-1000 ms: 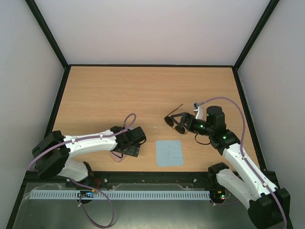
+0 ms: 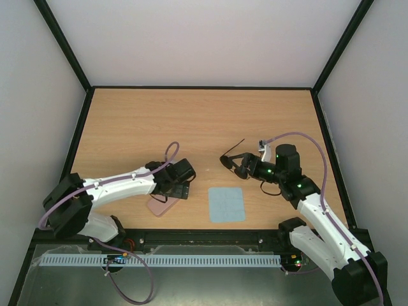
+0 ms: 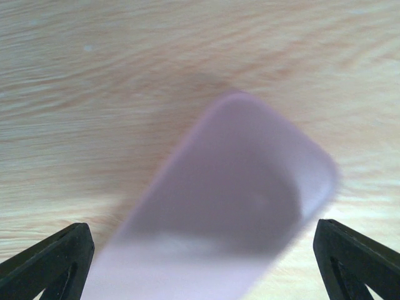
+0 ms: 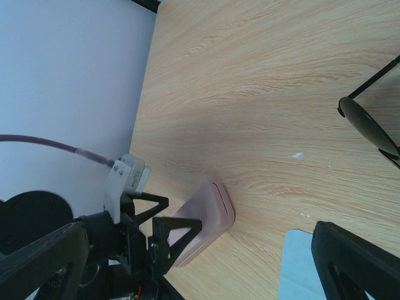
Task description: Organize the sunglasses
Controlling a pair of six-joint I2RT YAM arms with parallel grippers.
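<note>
A pink glasses case (image 2: 157,207) lies shut on the table at the left, partly hidden beneath the left arm. Directly above it, my left gripper is open, its fingers (image 3: 53,259) apart over the case (image 3: 219,169) with nothing held. Dark sunglasses (image 2: 226,162) rest on the table right of centre, one temple stretched out toward the back. My right gripper (image 2: 234,164) hovers over or beside them and covers part of the frame. In the right wrist view its fingers stand wide and empty, while one lens (image 4: 369,126) shows at the right edge.
A light blue cloth (image 2: 226,204) lies flat near the front edge, between the case and the right arm. The back half of the table (image 2: 191,115) is clear, with walls on the sides and at the back.
My left gripper has shifted slightly toward the back of the table, uncovering more of the pink case. The right arm and the sunglasses look unmoved.
</note>
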